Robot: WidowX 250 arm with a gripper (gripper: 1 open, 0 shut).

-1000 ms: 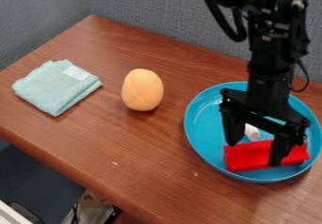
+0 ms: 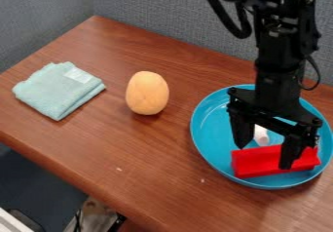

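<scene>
My black gripper (image 2: pixel 266 144) hangs over a blue plate (image 2: pixel 213 129) on the right, its fingers open and pointing down. One finger reaches in front of a red block (image 2: pixel 260 164) lying across the front of the plate; whether it touches is not clear. A small white object (image 2: pixel 260 134) on the plate is partly hidden between and behind the fingers.
A yellow-orange egg-shaped object (image 2: pixel 147 93) stands left of the plate. A folded pale cloth (image 2: pixel 57 89) lies at the left of the wooden table (image 2: pixel 130 168). Grey panels stand behind. The front middle of the table is clear.
</scene>
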